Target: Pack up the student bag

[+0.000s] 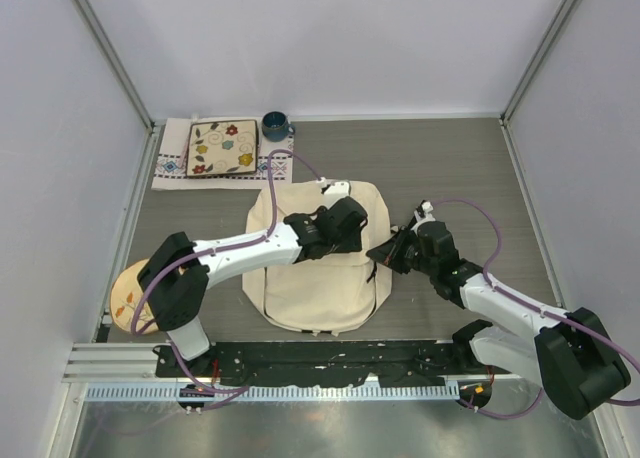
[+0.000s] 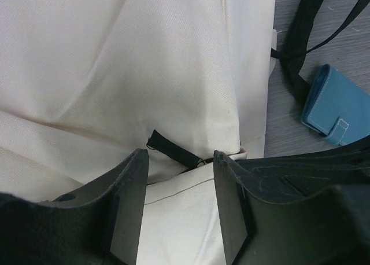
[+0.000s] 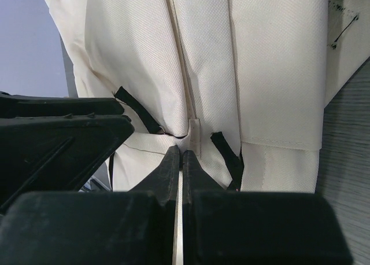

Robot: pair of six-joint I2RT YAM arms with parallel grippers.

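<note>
The cream canvas bag [image 1: 318,296] lies flat in the middle of the table. A black zip pull [image 2: 173,151] rests on its cloth along the opening. My left gripper is open above that pull, its fingers apart on either side, nothing held between them. At the bag's right edge, my right gripper is shut on the cream fabric by the end of the opening. A second black pull [image 3: 227,155] shows just right of its fingertips. The inside of the bag is hidden.
A blue wallet [image 2: 341,110] and a black strap [image 2: 299,42] lie right of the bag. Behind it, a flowered pouch [image 1: 222,148] sits on a patterned cloth [image 1: 172,170] beside a blue mug [image 1: 275,126]. A round wooden item [image 1: 124,296] is at left.
</note>
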